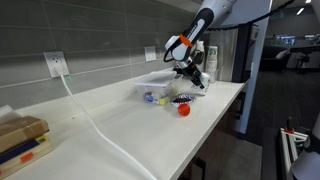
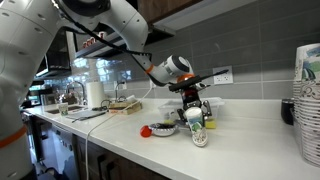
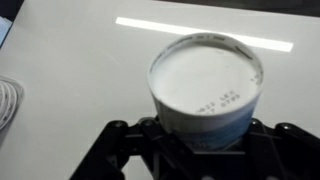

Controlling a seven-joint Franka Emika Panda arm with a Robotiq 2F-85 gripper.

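Note:
A white cylindrical container with a pale round top [image 3: 210, 75] fills the middle of the wrist view. My gripper is shut on its upper end, with dark fingers showing at the bottom of the frame. In exterior view 2 the same container [image 2: 198, 129] leans slightly, close above or on the white counter, with my gripper [image 2: 194, 112] at its upper end. Whether its base touches the counter cannot be told. Exterior view 1 has the gripper [image 1: 201, 85] small at the far end of the counter.
A red round object [image 1: 184, 110] and a dark patterned bowl [image 1: 182, 98] lie nearby on the counter. Behind them stands a clear bin [image 1: 154, 89]. Stacked paper cups [image 2: 309, 105] rise at the right in exterior view 2. The near counter [image 1: 125, 125] is largely clear.

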